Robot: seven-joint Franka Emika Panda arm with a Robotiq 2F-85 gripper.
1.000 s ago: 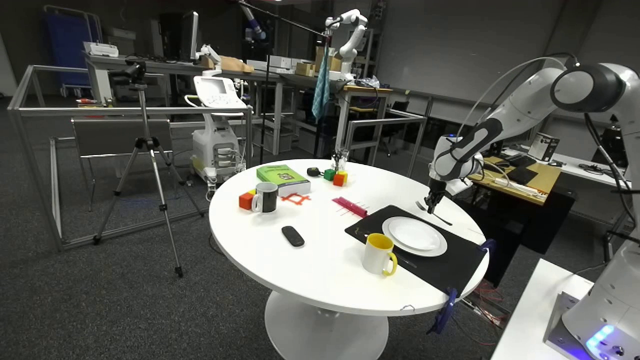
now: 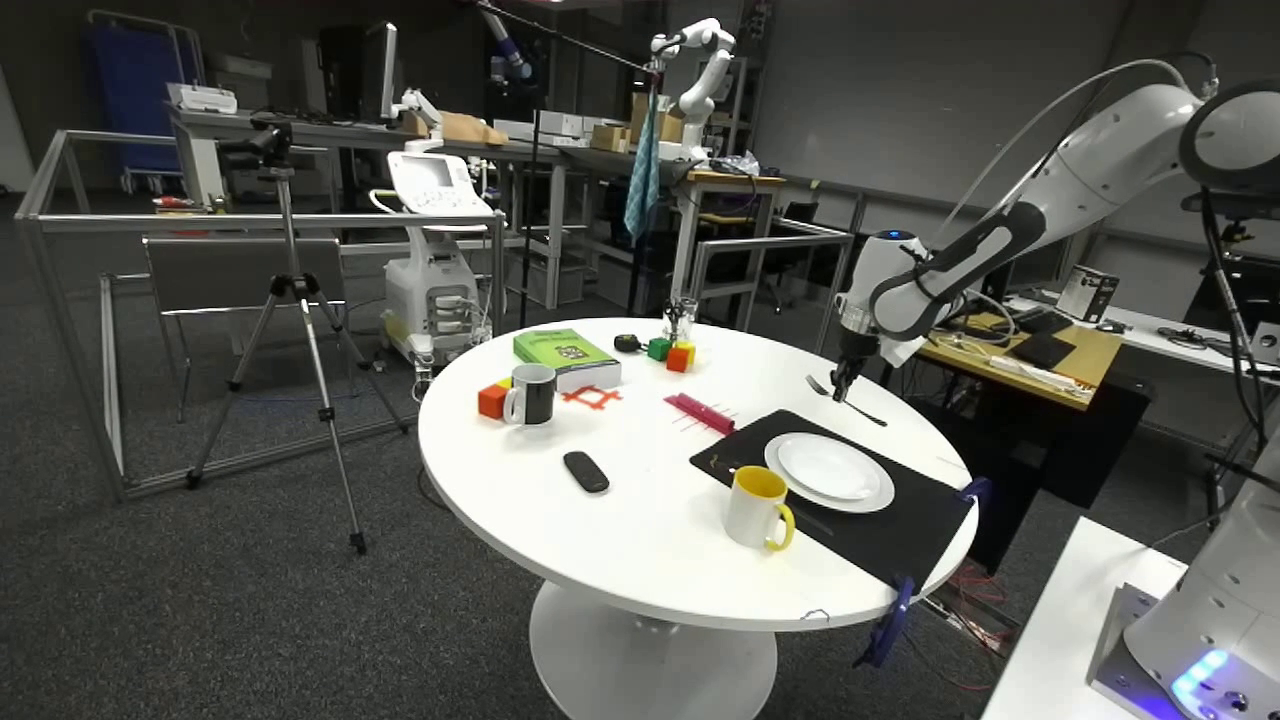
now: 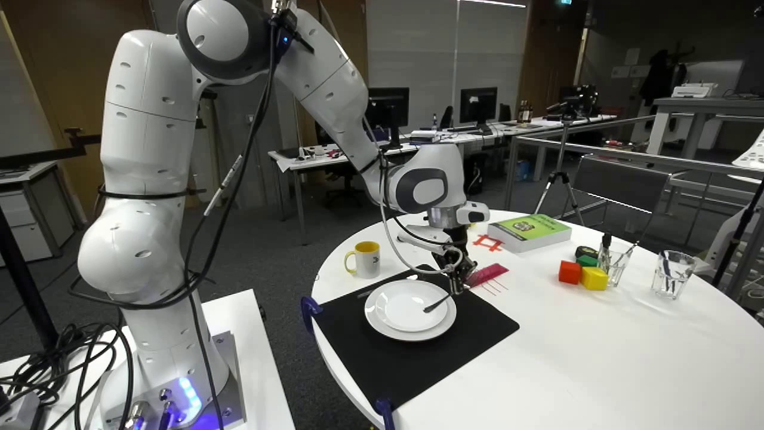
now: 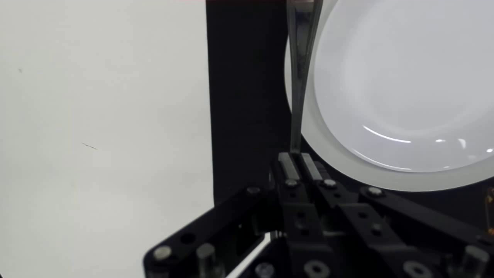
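Note:
A dark metal fork hangs in my gripper (image 2: 841, 394), which is shut on it. In exterior view 1 the fork's tines (image 2: 817, 385) point away to the left and its handle (image 2: 866, 415) slopes down to the right. The wrist view has the handle (image 4: 298, 69) running up from the fingertips, in front of the edge of the white plates (image 4: 393, 180). Exterior view 2 shows the handle (image 3: 436, 303) in front of the stacked plates (image 3: 412, 331). They rest on a black placemat (image 2: 912, 528). Whether the fork touches anything is hard to tell.
A yellow-lined mug (image 2: 752, 510) stands beside the placemat, with a knife (image 2: 812, 523) lying near it. Further off are a red strip (image 2: 699, 413), a green book (image 2: 564, 350), coloured blocks (image 2: 678, 359) and glasses (image 3: 671, 275). Blue clamps (image 2: 887, 624) grip the table edge.
My gripper, with the fork in it, has moved left and slightly up in exterior view 1. The objects on the table look unmoved.

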